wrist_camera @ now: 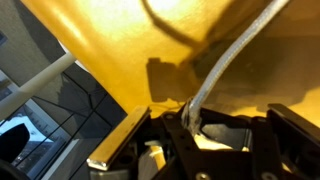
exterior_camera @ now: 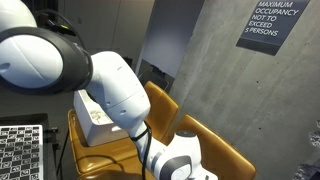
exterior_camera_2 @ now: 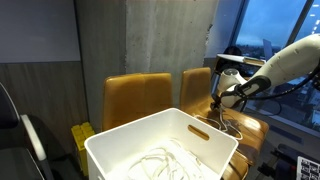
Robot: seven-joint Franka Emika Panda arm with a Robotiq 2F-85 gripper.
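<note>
A white rope (wrist_camera: 225,65) runs down the wrist view from the upper right to my gripper, where it enters between the fingertips. The fingers look shut on it, though their dark sides and the shadow hide part of the grip. Exterior view 2 has my gripper (exterior_camera_2: 215,106) low over the far orange seat, with loose rope (exterior_camera_2: 228,127) trailing across it. At the near end, a white box (exterior_camera_2: 132,137) contains more white rope (exterior_camera_2: 168,160). Exterior view 1 shows the arm (exterior_camera: 178,155) reaching down, its fingers out of frame.
Orange chair backs (exterior_camera_2: 138,88) stand in a row against a grey concrete wall (exterior_camera_2: 140,35). A yellow object (exterior_camera_2: 82,140) is left of the box. A black-and-white checkerboard (exterior_camera: 22,152) lies at the left in exterior view 1.
</note>
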